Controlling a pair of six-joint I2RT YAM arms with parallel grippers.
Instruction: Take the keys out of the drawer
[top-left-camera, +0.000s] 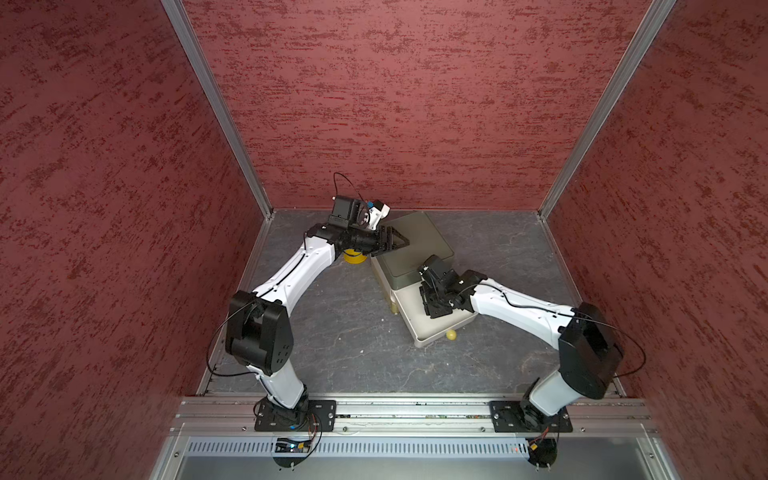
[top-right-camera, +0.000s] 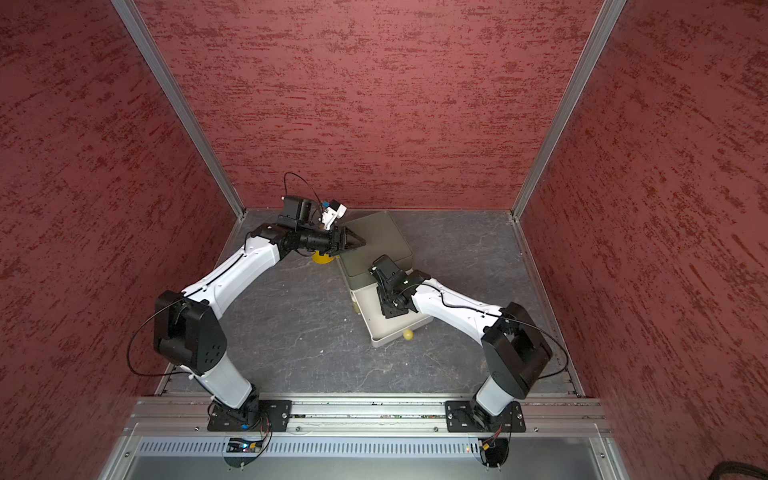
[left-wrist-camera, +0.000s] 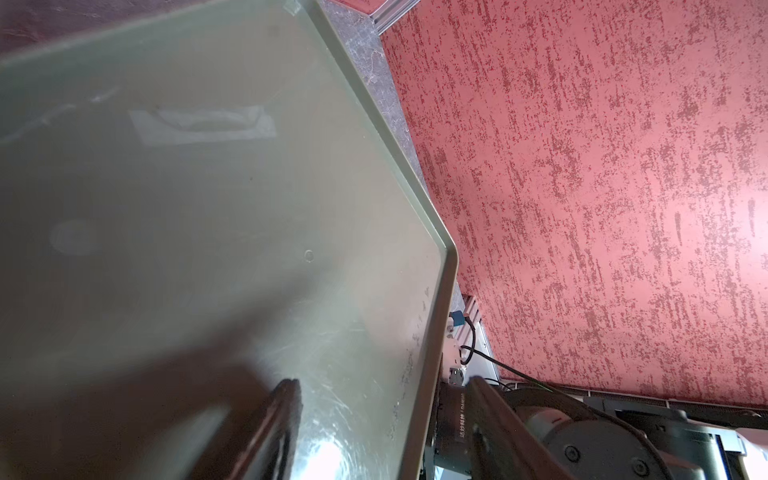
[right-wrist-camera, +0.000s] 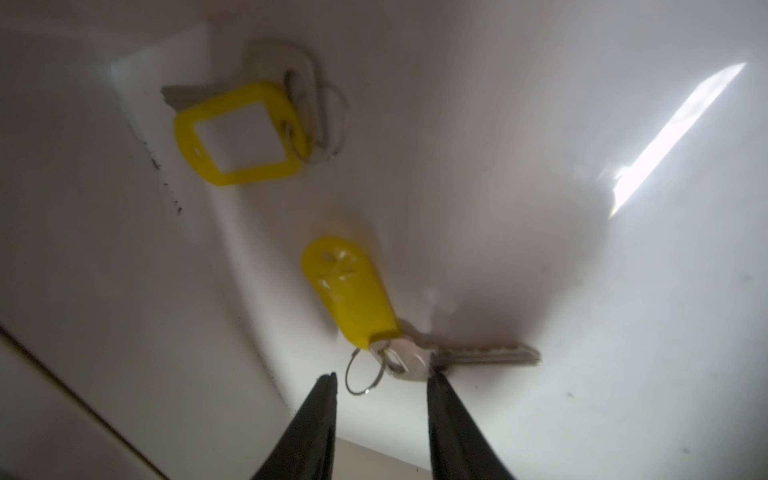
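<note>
The drawer (top-left-camera: 420, 324) is pulled out of the grey-green box (top-left-camera: 420, 228). In the right wrist view two sets of keys lie in it: one with a framed yellow tag (right-wrist-camera: 232, 176) near the wall, another with a plain yellow tag (right-wrist-camera: 352, 296) and a key (right-wrist-camera: 488, 356). My right gripper is over the drawer, open, its fingertips just by the lower key ring, nothing visibly held. My left gripper is at the box's top, fingers apart, with nothing seen between them but the lid.
A yellow round object (top-left-camera: 354, 257) stands behind the left gripper, and a small yellow knob or ball (top-left-camera: 451, 334) is at the drawer's front. Grey table (top-left-camera: 320, 344) is clear on both sides.
</note>
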